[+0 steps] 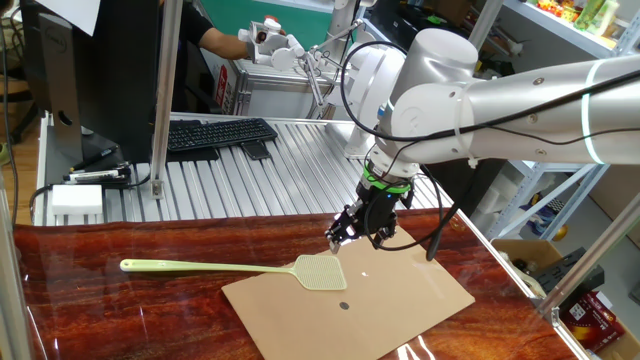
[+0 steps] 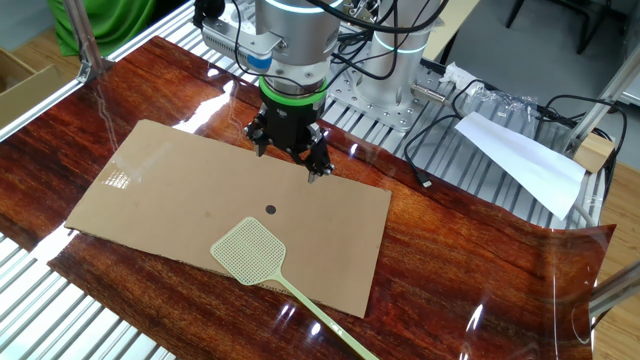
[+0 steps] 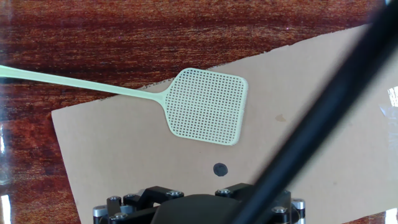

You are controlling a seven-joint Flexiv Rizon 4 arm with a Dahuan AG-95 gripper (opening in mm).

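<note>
A pale green fly swatter (image 1: 320,272) lies flat, its mesh head (image 3: 206,107) on a brown cardboard sheet (image 2: 170,190). Its handle (image 2: 320,318) reaches past the sheet's edge over the dark red wooden tabletop. Close to the head, a small round black spot (image 3: 220,169) shows on the cardboard. My black gripper (image 2: 287,165) hangs above the cardboard, with its fingers spread wide and nothing between them. In the wrist view the gripper shows along the bottom edge, and the swatter is apart from it.
A keyboard (image 1: 220,135) and a white box (image 1: 77,199) rest on the slatted metal surface behind the tabletop. White paper (image 2: 520,155) and loose cables lie near the arm's base. A thick black cable (image 3: 323,112) crosses the wrist view. The tabletop (image 2: 480,250) beyond the cardboard is clear except for the swatter's handle.
</note>
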